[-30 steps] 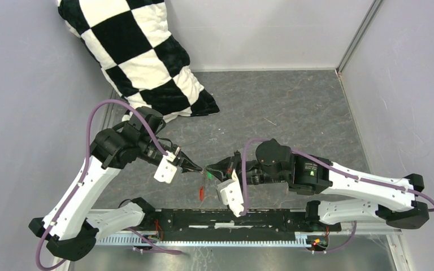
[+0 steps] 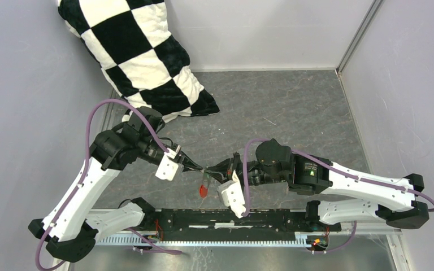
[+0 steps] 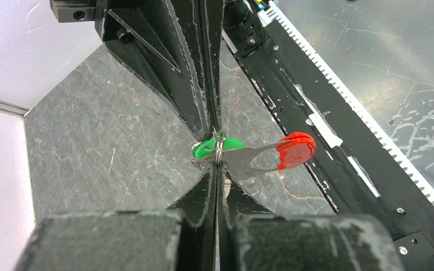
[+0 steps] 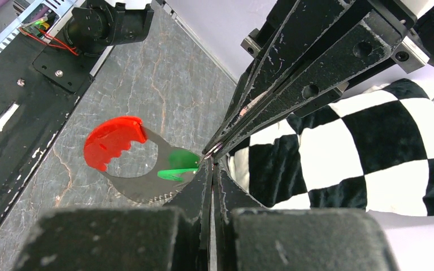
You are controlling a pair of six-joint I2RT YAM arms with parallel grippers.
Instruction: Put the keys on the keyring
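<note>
My left gripper (image 2: pixel 202 169) and right gripper (image 2: pixel 209 170) meet tip to tip above the floor, both shut. Between their tips shows a small, thin metal keyring (image 3: pixel 220 146). In the left wrist view, its lower end is at the left fingertips and its upper part at the right ones; each gripper appears to pinch it. A flat metal key (image 4: pixel 112 144) with a red head and a small green key (image 4: pixel 176 174) hang close under the tips. The red key (image 3: pixel 298 151) points away from the green key (image 3: pixel 203 149). Whether each key is threaded on the ring cannot be made out.
A black-and-white checkered cushion (image 2: pixel 147 56) leans at the back left. The grey floor (image 2: pixel 277 107) behind the grippers is clear. Along the front runs a black rail with a toothed white strip (image 2: pixel 231 244).
The left fingertips have moved slightly right, closer to the right ones.
</note>
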